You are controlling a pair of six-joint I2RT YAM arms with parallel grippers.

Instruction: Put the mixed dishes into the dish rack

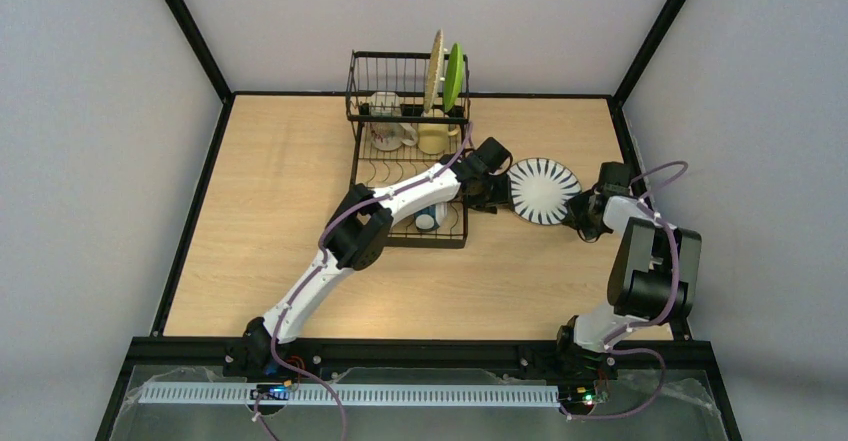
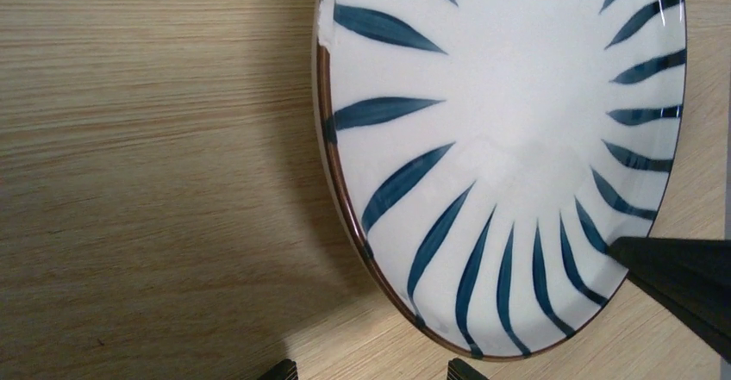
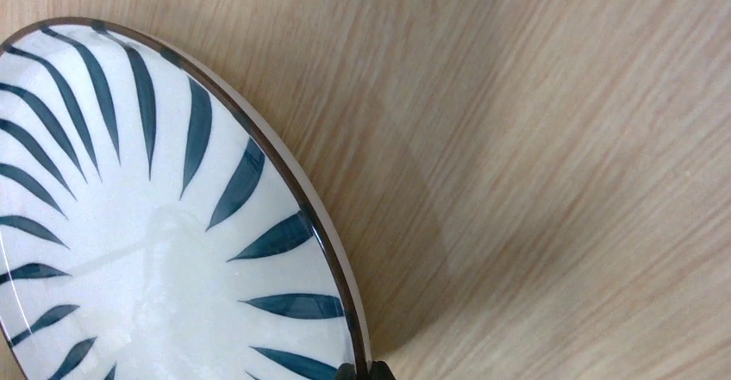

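The white plate (image 1: 544, 191) with dark blue petal strokes and a brown rim is to the right of the dish rack (image 1: 410, 242). My right gripper is shut on its rim, one fingertip on each side. In the left wrist view a dark finger (image 2: 677, 268) of the right gripper lies over the far edge of the plate (image 2: 534, 96). A shadow on the wood beside the rim suggests the plate is raised off the table. My left gripper stands open near the opposite edge, nothing between its fingertips.
The rack's upper tier holds a cream plate (image 1: 434, 71) and a green plate (image 1: 453, 77) upright. Cups, including a yellow mug (image 1: 432, 139) and a blue-white cup (image 1: 426, 220), sit in the lower tier. Bare table lies left of the rack and in front.
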